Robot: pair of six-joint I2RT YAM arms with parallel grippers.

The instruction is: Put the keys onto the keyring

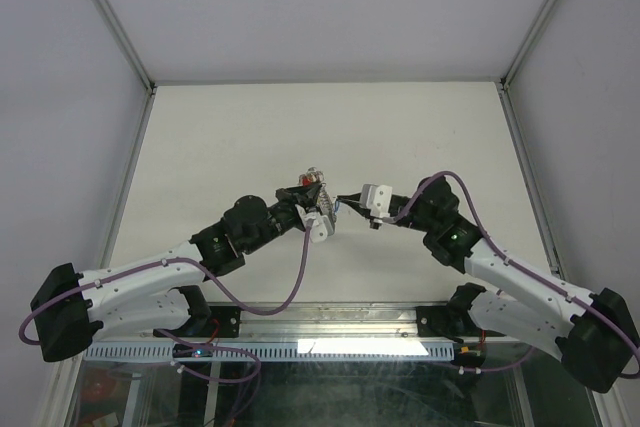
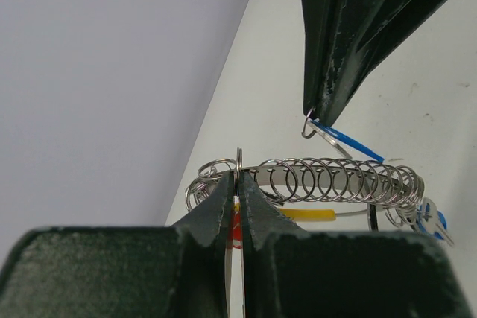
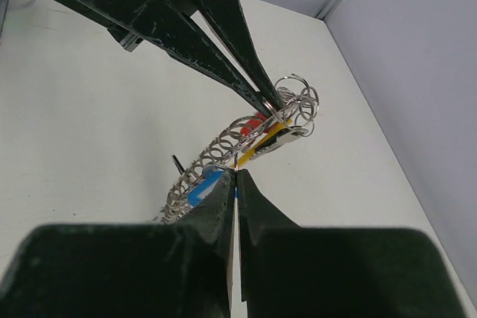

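Note:
My left gripper is shut on a thin wire loop of the coiled metal keyring (image 2: 335,182). In the right wrist view, its fingers (image 3: 268,102) pinch the upper end of that coil. A red key (image 2: 237,230) and a yellow key (image 2: 309,214) hang at the keyring, partly hidden by the coil. My right gripper (image 1: 341,199) is shut on the small wire hook of a blue key (image 2: 352,142), which dangles below the tips. In the left wrist view this hook is apart from the coil, a little above and beyond it.
More blue (image 2: 431,217) shows at the coil's far end. A black piece (image 3: 177,163) sticks out beside the coil. The white table (image 1: 230,147) is otherwise clear, with grey walls around it. Both arms are close together at the middle.

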